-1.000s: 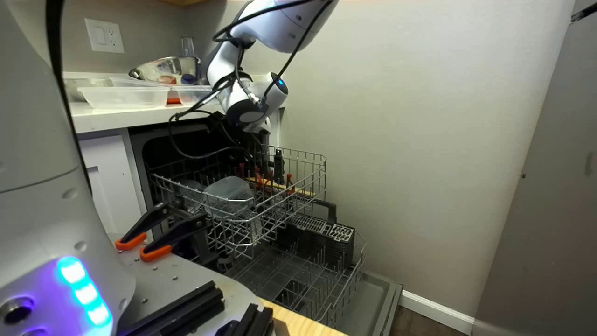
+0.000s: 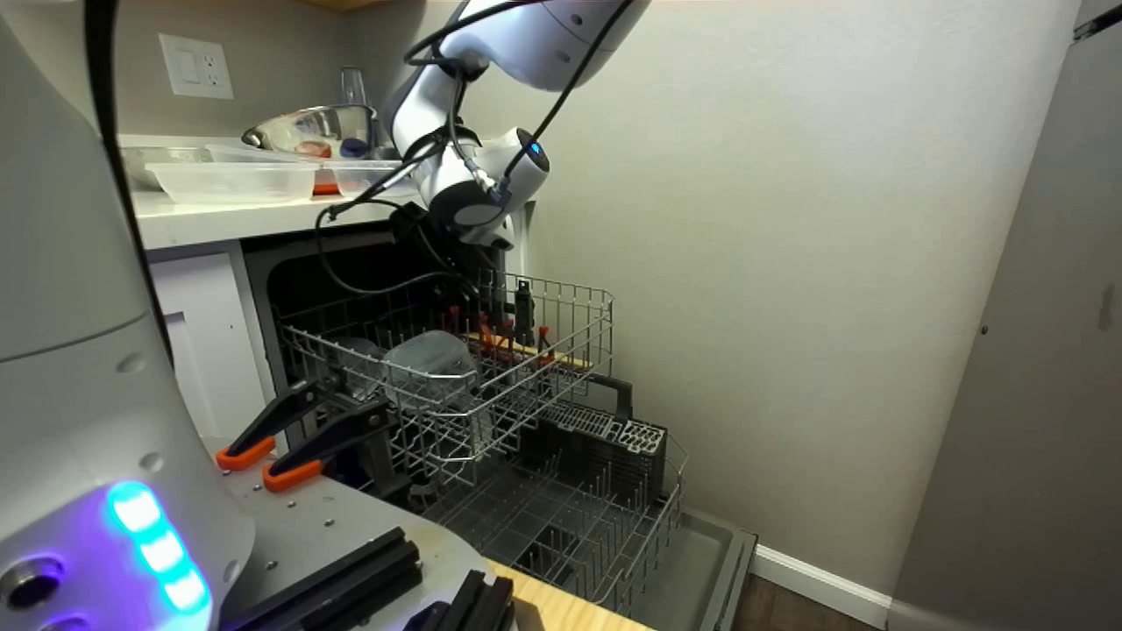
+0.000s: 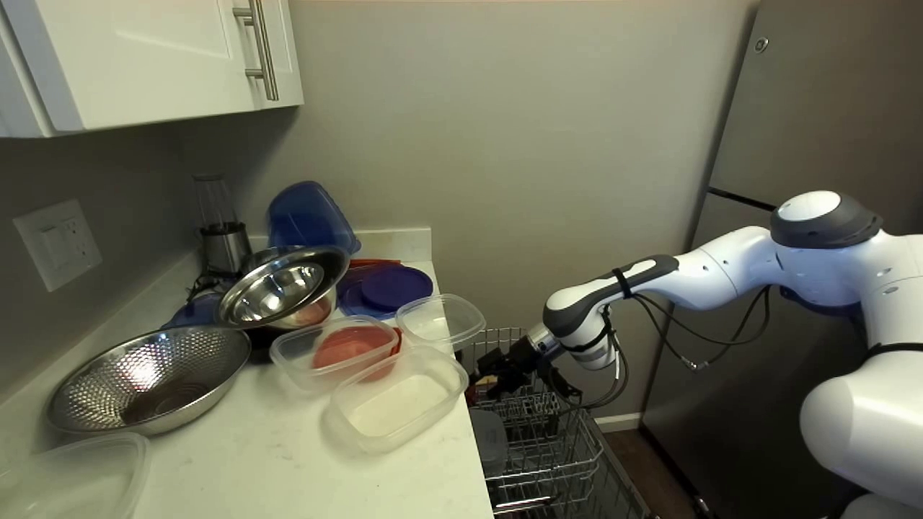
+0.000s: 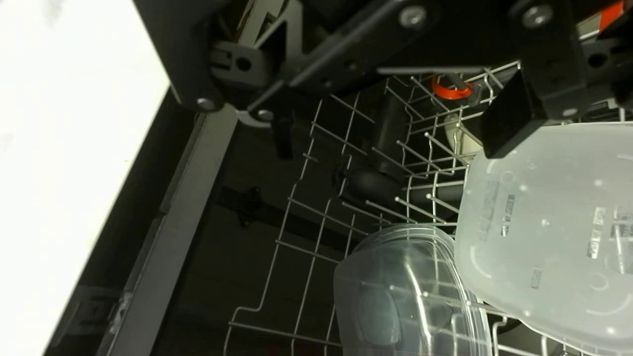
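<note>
My gripper is open in the wrist view, its black fingers [image 4: 511, 115] spread wide with nothing held between them. It hangs over the upper dishwasher rack [image 4: 305, 237]. A frosted plastic container [image 4: 552, 237] lies bottom up in the rack, near the right finger; whether they touch I cannot tell. Beside it is a clear container [image 4: 380, 296]. In exterior view 2 the black gripper [image 3: 503, 370] sits just past the counter's edge, low over the rack. The arm and cables largely hide it in exterior view 1.
The white counter [image 3: 285, 467] borders the rack, bearing clear containers [image 3: 402, 393], steel bowls [image 3: 281, 290], a colander [image 3: 156, 380] and blue lids [image 3: 396, 288]. Red-handled utensils [image 2: 544, 342] stand in the upper rack's far part. The lower rack [image 2: 526, 515] is pulled out, with a dark basket [image 2: 610, 447].
The arm's wrist has shifted slightly to the right in exterior view 1. The racks and the containers look unmoved.
</note>
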